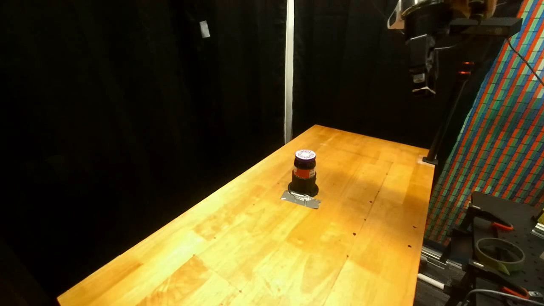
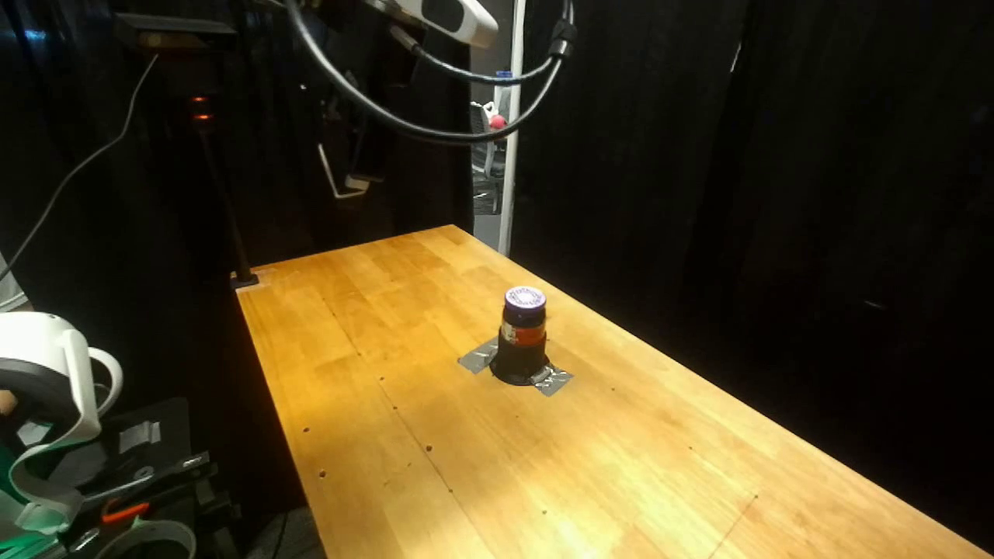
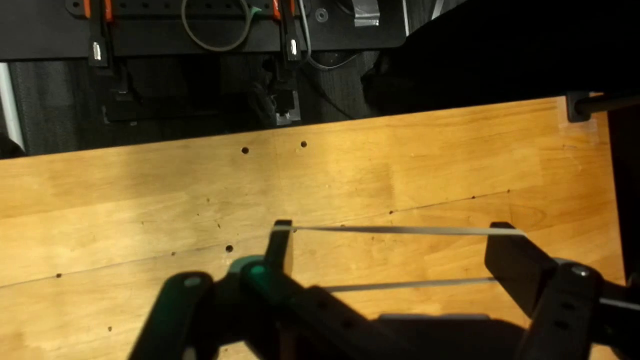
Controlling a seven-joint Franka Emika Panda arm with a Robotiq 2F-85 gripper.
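Note:
A dark jar with a red label [image 1: 304, 172] and a pale patterned lid [image 1: 305, 154] stands upright in a black holder [image 2: 519, 359] taped to the wooden table. My gripper is open, its two black fingers [image 3: 510, 252] wide apart. A thin pale band [image 3: 390, 230] stretches across the gap from one finger to the other, like a loop around both. High above the table's far right part in exterior view 1, the gripper [image 1: 424, 92] is well away from the jar. The wrist view does not show the jar.
Grey tape [image 2: 554, 379] lies by the holder. The wooden tabletop [image 1: 245, 245] is otherwise bare. A thin black post [image 2: 241, 278] rises at its far corner. Beside the table, a black side surface [image 3: 240, 36] carries clamps and a tape roll [image 1: 500, 254].

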